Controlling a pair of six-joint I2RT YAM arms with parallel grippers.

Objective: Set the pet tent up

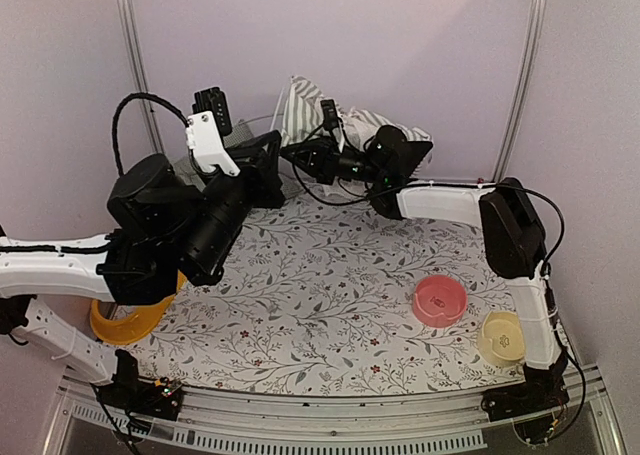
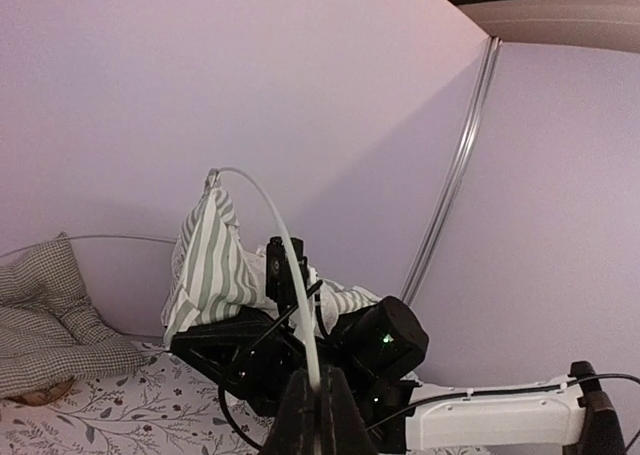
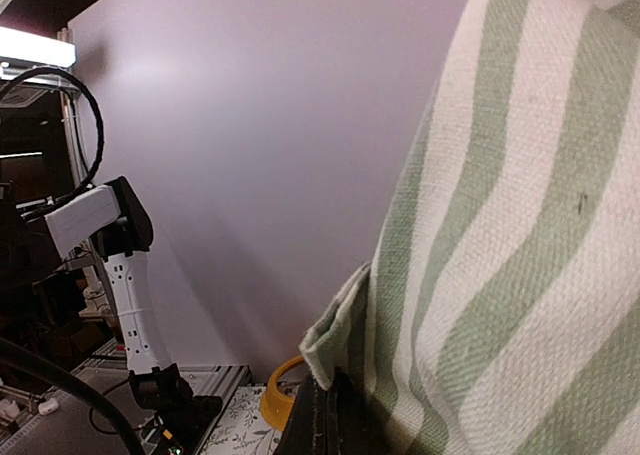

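Observation:
A thin white tent pole [image 2: 283, 233] arcs up from my left gripper, which is shut on it; its far end meets the top corner of the striped cloth. The green-and-white striped tent cloth [image 1: 303, 108] is bunched and raised at the back of the table. Shut on a folded edge of this striped cloth [image 3: 520, 225] is my right gripper. In the top view the two grippers are close together at the back, at the left end of the cloth. How far the pole runs inside the cloth is hidden.
A grey checked cushion [image 2: 55, 320] lies at the back left, with a thin hoop behind it. On the table stand a pink bowl [image 1: 440, 301], a yellow bowl [image 1: 501, 338] and an orange stand [image 1: 130, 325]. The middle of the table is clear.

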